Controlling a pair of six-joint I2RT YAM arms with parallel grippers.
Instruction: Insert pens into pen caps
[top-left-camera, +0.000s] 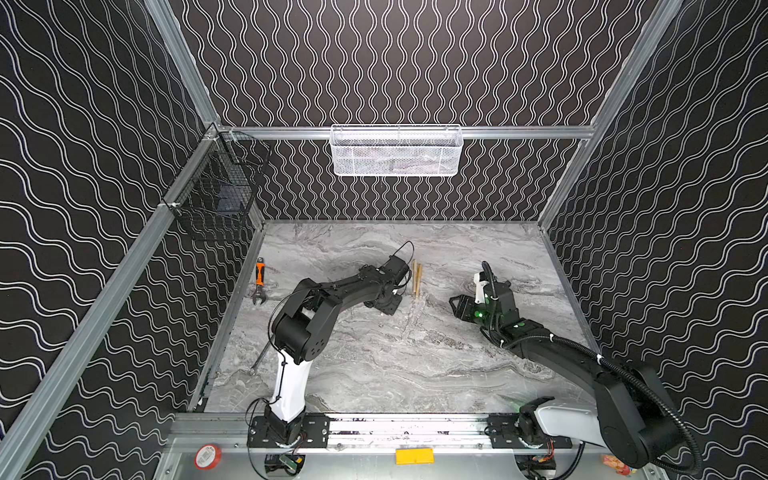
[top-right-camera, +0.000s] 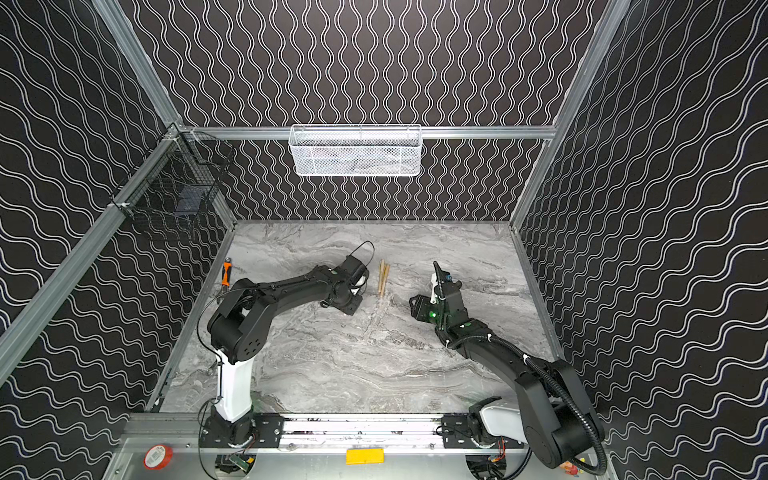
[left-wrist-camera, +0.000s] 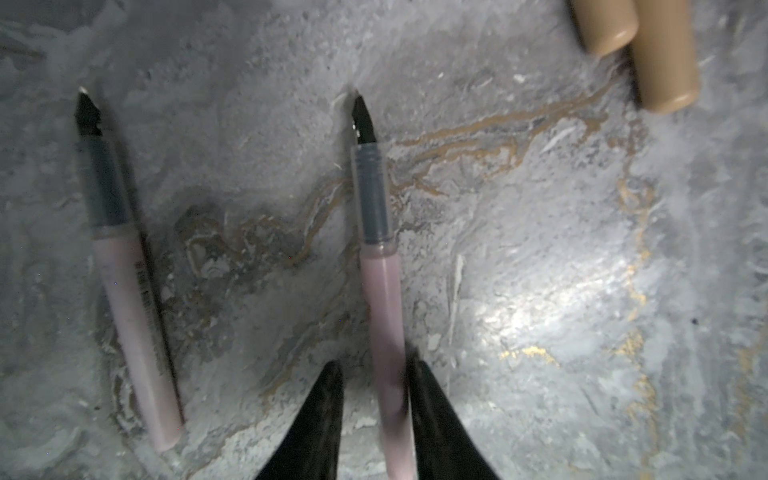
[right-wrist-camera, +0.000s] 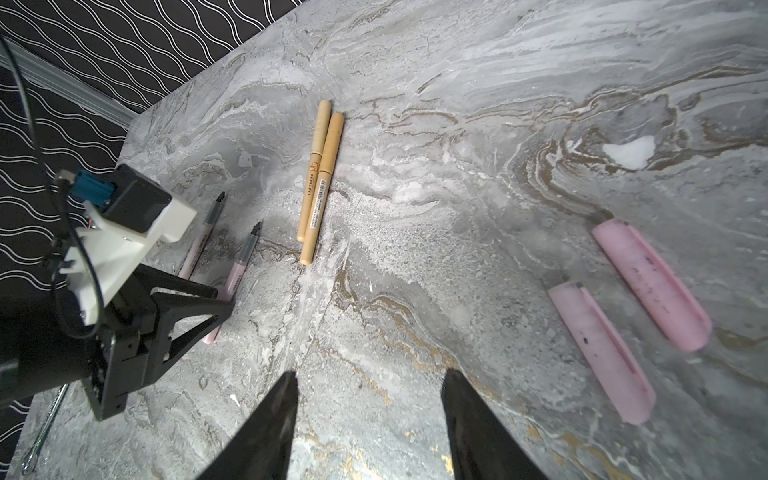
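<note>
A pink pen with a dark nib runs between the parted fingers of my left gripper, nearer the right finger; whether that finger touches it I cannot tell. To its left lies a second pink pen, also uncapped. In the right wrist view, a pink cap and another pink cap rest on the marble surface at the right. My right gripper stands open above bare surface, to the left of the caps, holding nothing. The left gripper hides both pink pens in the top left view.
Two capped tan markers lie side by side between the arms. An orange-handled wrench rests at the far left. A white mesh basket hangs at the back wall. The front middle of the surface is clear.
</note>
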